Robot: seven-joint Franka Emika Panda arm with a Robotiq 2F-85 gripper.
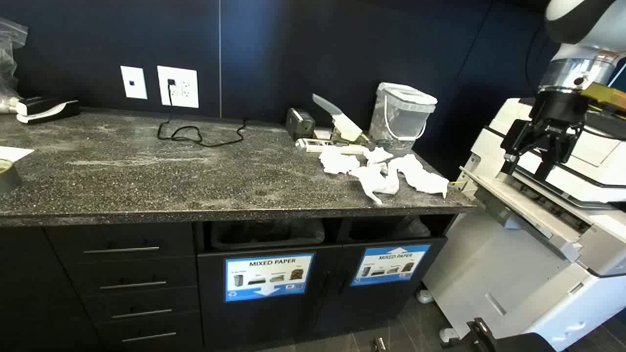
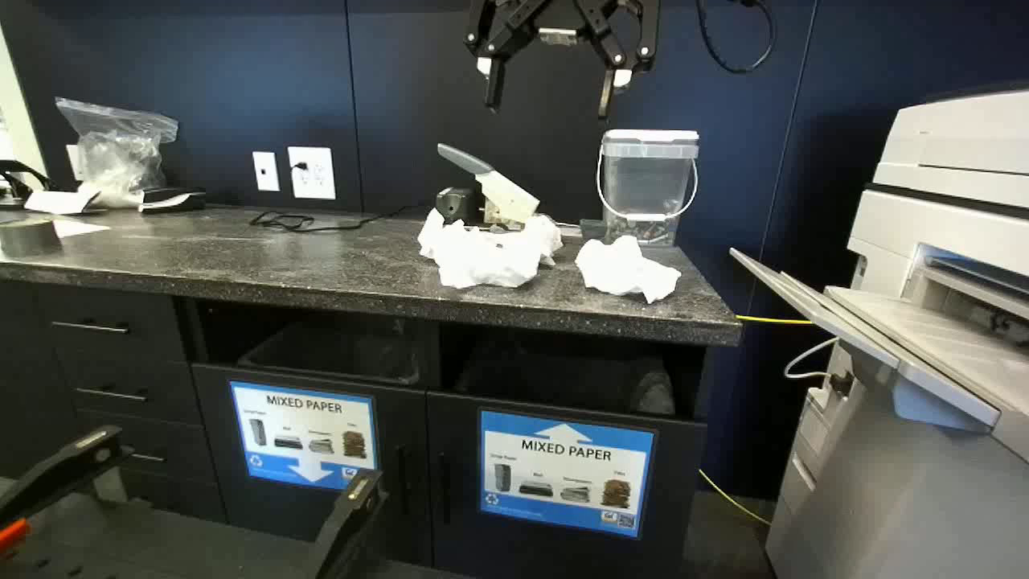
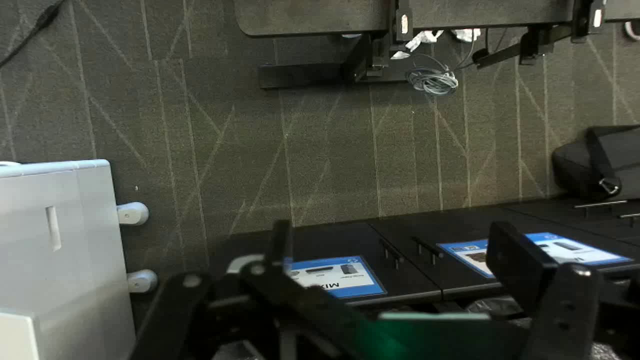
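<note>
High in exterior view 2, my gripper [image 2: 547, 104] hangs open, its two fingers wide apart with only the dark wall behind them. In exterior view 1 the same gripper [image 1: 524, 169] appears at the right, overlapping the printer in the picture. The wrist view has the open gripper over floor and cabinet fronts, with nothing between its fingers. Crumpled white paper or cloth [image 2: 489, 252] lies on the dark counter [image 2: 318, 262]. Another white crumpled piece [image 2: 627, 269] sits to its right, closer to the counter's right end.
A clear lidded bucket [image 2: 648, 183] stands at the back, beside a light-handled knife-like tool [image 2: 506, 196]. Bin openings [image 2: 333, 347] lie below the counter. The printer's tray [image 2: 849, 333] juts out at the right. The counter's left-middle is mostly clear around a black cable [image 2: 299, 221].
</note>
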